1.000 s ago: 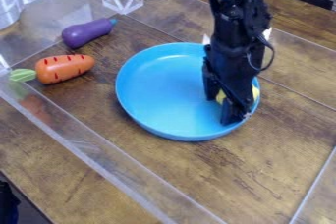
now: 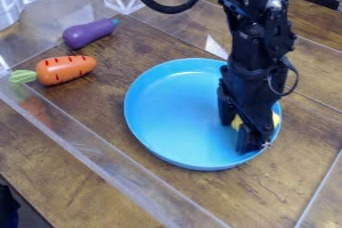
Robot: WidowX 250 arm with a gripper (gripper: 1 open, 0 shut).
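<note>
My black gripper (image 2: 247,122) is low over the right side of a blue plate (image 2: 171,110), its fingers around a yellow object (image 2: 271,122) that is mostly hidden behind them. The gripper looks shut on that yellow object, which sits at the plate's right edge.
A toy carrot (image 2: 64,69) and a purple toy eggplant (image 2: 88,32) lie on the wooden table (image 2: 160,197) at the upper left. A clear plastic wall runs diagonally along the left. Bare table shows below and right of the plate.
The gripper has moved toward the camera and slightly right, with the blue plate shifting the same way along with it.
</note>
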